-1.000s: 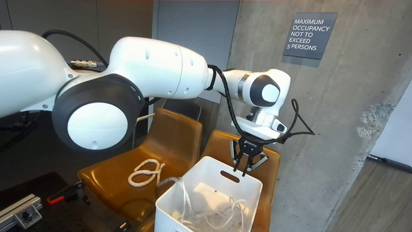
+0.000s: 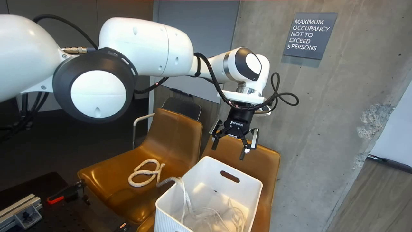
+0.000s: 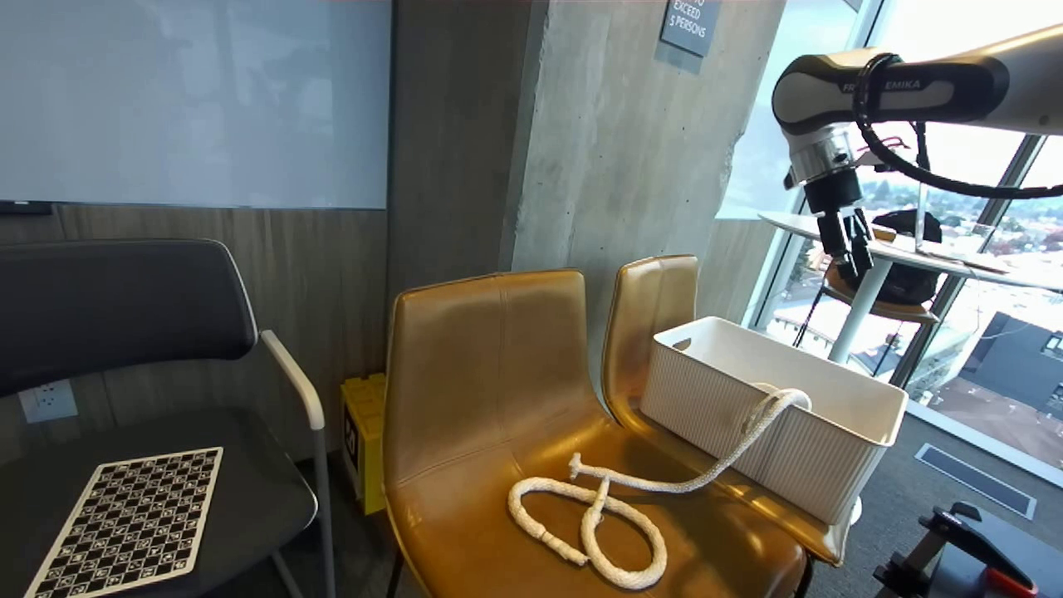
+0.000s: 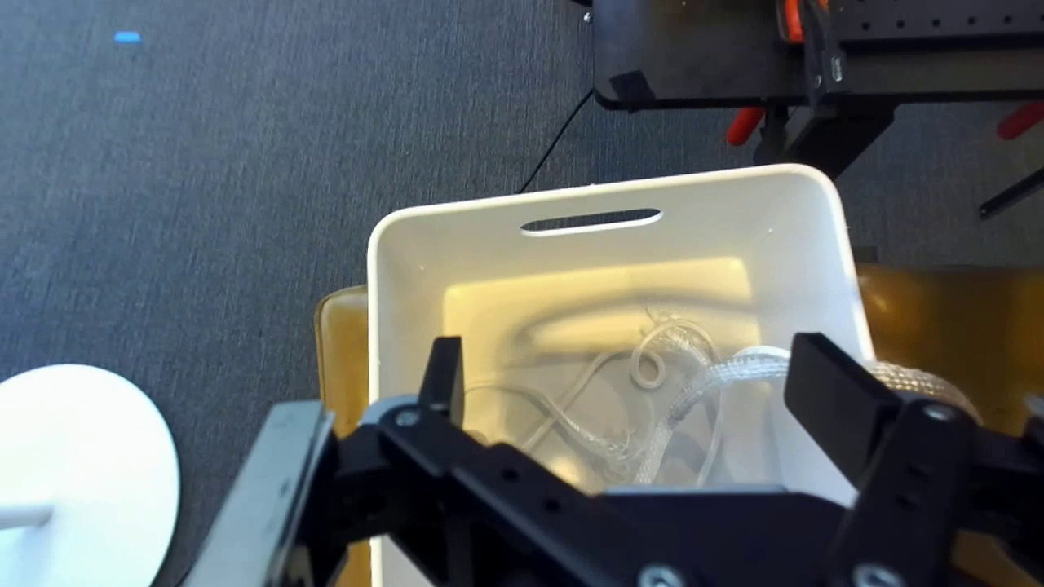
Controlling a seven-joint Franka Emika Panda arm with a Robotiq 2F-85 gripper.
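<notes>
A white rope (image 3: 638, 573) lies in loops on the tan chair seat. One stretch of it rises over the side wall of the white bin (image 3: 737, 428) and hangs inside. Within the bin, in the wrist view, more pale cord (image 4: 646, 362) lies in loose coils on the floor, partly covered by my fingers. My gripper (image 2: 232, 152) is above the bin's far end, clear of its rim. The fingers stand wide open, and nothing shows between the fingertips.
The bin rests on a second tan chair (image 2: 266, 162) beside a concrete wall (image 2: 309, 127). A black table (image 4: 675, 59) with clamps is close by. A black chair (image 3: 120, 309) holds a patterned board (image 3: 134, 518). A round white table (image 3: 947, 264) stands by the window.
My arm has risen and drawn back from the bin's far end. The fingers have spread wider. Cord inside the bin lies differently, while the rope on the chair has stayed put.
</notes>
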